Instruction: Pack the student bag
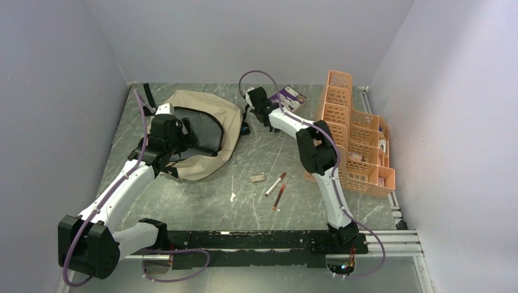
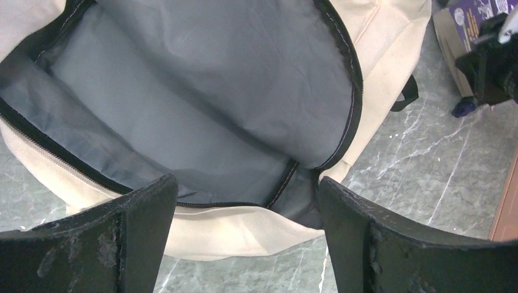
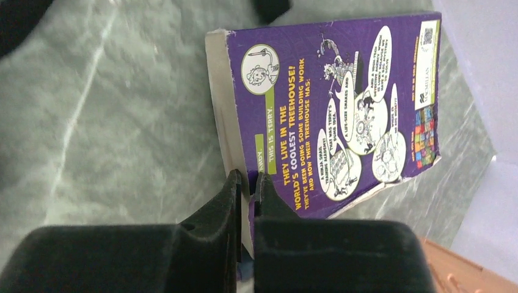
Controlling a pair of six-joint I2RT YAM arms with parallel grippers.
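Observation:
A cream bag with grey lining (image 1: 204, 128) lies open on the left of the table, filling much of the left wrist view (image 2: 214, 85). My left gripper (image 1: 186, 137) hangs over it, open, its fingers (image 2: 122, 238) wide apart with only bag beneath. At the back, right of the bag, a purple book (image 1: 291, 99) lies flat. My right gripper is shut on the corner of the book (image 3: 336, 116) away from its spine.
An orange tiered basket (image 1: 336, 110) stands at the right. A small eraser-like block (image 1: 257, 178) and two markers (image 1: 275, 184) lie on the front middle table, which is otherwise mostly clear.

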